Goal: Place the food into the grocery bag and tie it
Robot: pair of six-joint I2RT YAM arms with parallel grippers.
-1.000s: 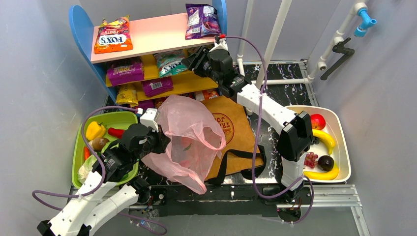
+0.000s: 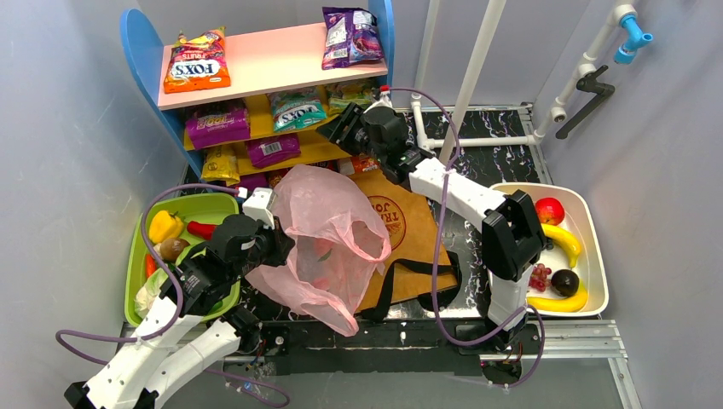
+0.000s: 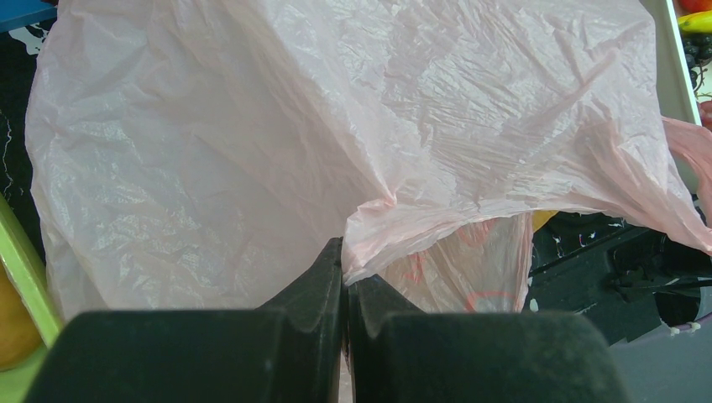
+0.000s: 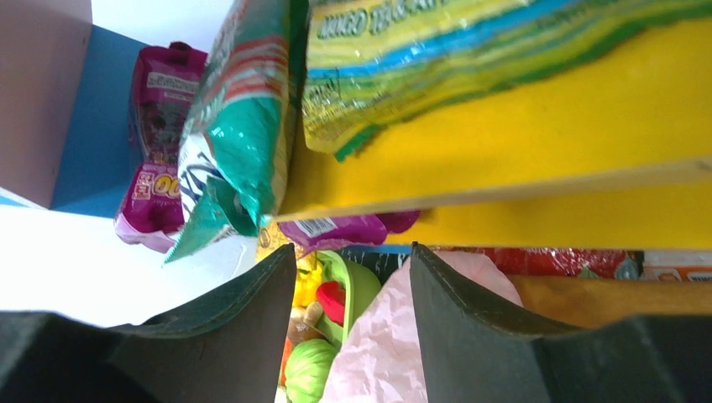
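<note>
The pink plastic bag (image 2: pixel 328 196) lies in the middle with its mouth spread and handles loose toward the front. My left gripper is shut on a pinched fold of the bag's rim. Over at the shelf, my right gripper (image 2: pixel 331 130) is part open, and nothing sits between its fingers. A teal snack bag (image 4: pixel 243 126) hangs over the edge of the yellow shelf, above and left of those fingers, apart from them. A green-yellow bag (image 4: pixel 403 67) rests on the same shelf, above the right gripper.
Orange (image 2: pixel 198 61) and purple (image 2: pixel 351 38) snack bags sit on the pink top shelf (image 2: pixel 273 58). The green basket (image 2: pixel 200 204) of vegetables is at left, the white tray (image 2: pixel 597 247) of fruit at right. A brown tote (image 2: pixel 409 221) lies partly under the pink bag.
My right gripper has come down a little from in front of the upper yellow shelf, uncovering the green-yellow bag. The left arm and pink bag have stayed put.
</note>
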